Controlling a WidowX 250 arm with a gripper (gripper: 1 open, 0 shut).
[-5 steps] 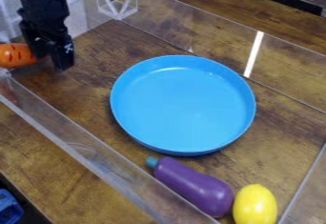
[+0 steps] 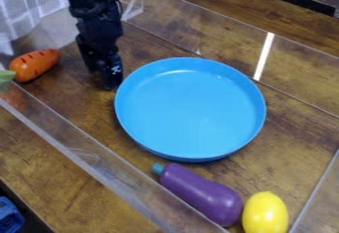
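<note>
My black gripper point(image 2: 106, 63) hangs at the upper left, low over the wooden table, just left of the blue plate point(image 2: 189, 108). Its fingertips are dark and small, so whether they are open or shut is unclear. An orange carrot toy point(image 2: 38, 64) lies to the left of the gripper, apart from it, near the clear left wall, with its green end toward the lower left.
A purple eggplant toy point(image 2: 199, 192) and a yellow lemon point(image 2: 265, 213) lie at the bottom right, below the plate. Clear walls border the work area. Bare wood point(image 2: 284, 118) shows right of the plate.
My gripper has moved right, toward the plate, and away from the carrot. The carrot now sits a little further right, in fuller view.
</note>
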